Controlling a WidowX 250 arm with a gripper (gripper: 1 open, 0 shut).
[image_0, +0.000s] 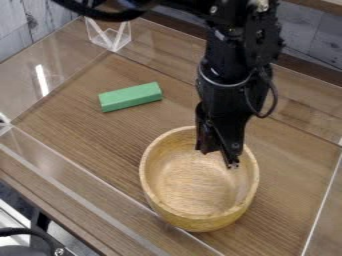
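A shallow tan bowl sits at the front centre of the wooden table. My black gripper hangs over the back part of the bowl, its tips close together with nothing visible between them. A green block lies on the table behind and left of the bowl, apart from it.
A clear, angular object stands at the back left. Bare wood is free left of the bowl and at the right. Cables and dark parts lie at the front left corner and along the left edge.
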